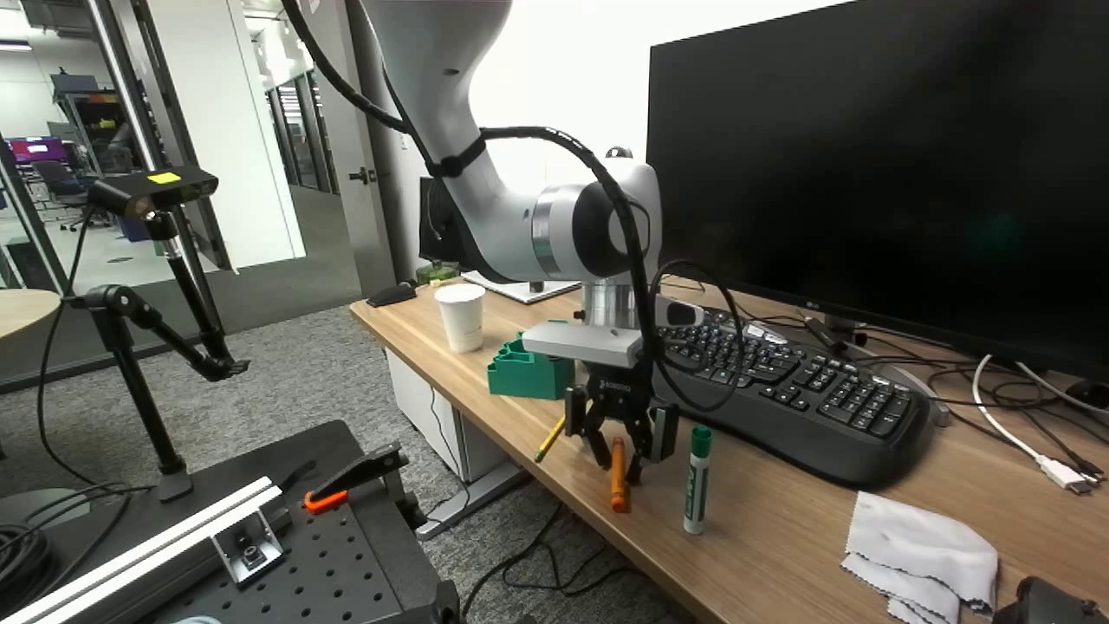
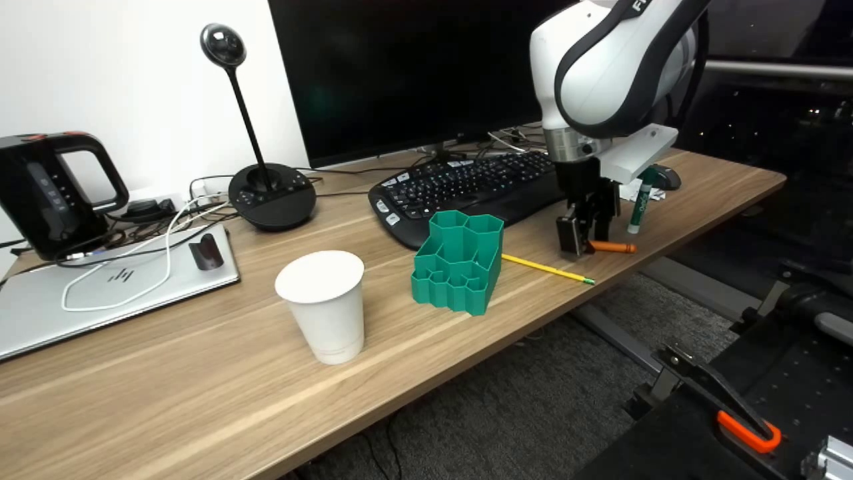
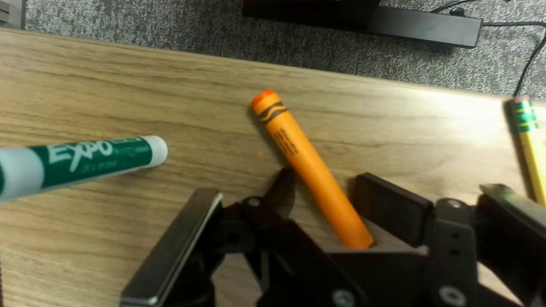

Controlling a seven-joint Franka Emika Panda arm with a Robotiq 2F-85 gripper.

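An orange crayon (image 3: 317, 174) lies flat on the desk, its far end pointing toward the desk's front edge. My gripper is down around it, one fingertip on each side, part open. In the wrist view a gap of bare wood shows between the crayon and the right finger; the left fingertip is closer to it. Exterior view 1 has the gripper (image 1: 619, 458) low over the crayon (image 1: 619, 480). A green Expo marker (image 1: 697, 484) stands upright beside it. A yellow pencil (image 2: 548, 269) lies on the other side.
Behind the pencil is a green honeycomb organizer (image 2: 456, 268), and farther along stands a white paper cup (image 2: 324, 308). The black keyboard (image 1: 790, 390) borders the work area at the back. A white cloth (image 1: 920, 551) lies right of the marker. The desk's front edge runs close by.
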